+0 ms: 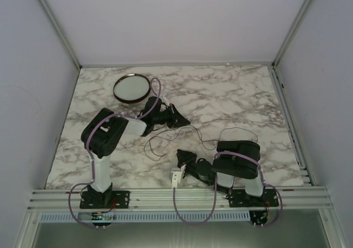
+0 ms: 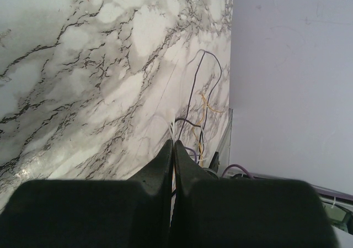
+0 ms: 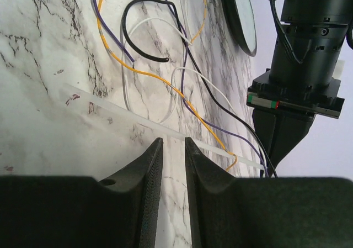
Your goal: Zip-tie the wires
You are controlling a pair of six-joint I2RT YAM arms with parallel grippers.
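Note:
Loose wires in black, orange [image 3: 165, 81], purple and white lie across the marble table [image 1: 231, 93]. A translucent zip tie [image 3: 127, 115] lies under them in the right wrist view, its far end by the other arm's dark gripper. My left gripper [image 1: 181, 122] is shut over the wires near the table's middle; whether anything thin is between its fingertips is unclear. My right gripper [image 1: 183, 155] is low at the front middle, part open, with nothing visible between its fingers, just short of the zip tie.
A round dark-rimmed dish [image 1: 131, 88] sits at the back left. The back and right of the table are largely clear. Pale walls enclose the table on the back and sides.

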